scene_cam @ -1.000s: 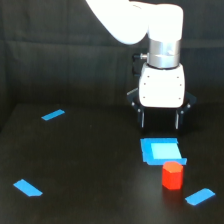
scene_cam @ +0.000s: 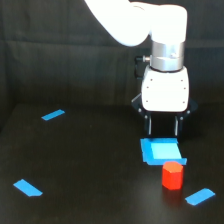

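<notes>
A red hexagonal block [scene_cam: 172,175] sits on the dark table, just in front of a blue taped square [scene_cam: 148,152] with a paler middle. Above and behind that square hangs my gripper [scene_cam: 163,130], pointing down from the white arm. Its two dark fingers stand wide apart, and I see nothing between them. The fingers are thin and hard to make out against the dark background. A clear gap separates the block from the fingertips.
Strips of blue tape lie at the back left [scene_cam: 53,115], the front left [scene_cam: 28,188] and the front right [scene_cam: 200,197]. A dark curtain [scene_cam: 60,55] hangs behind the table. The table's left and middle are bare.
My gripper has come slightly lower and a little to the right. The red block and the tape have stayed where they were.
</notes>
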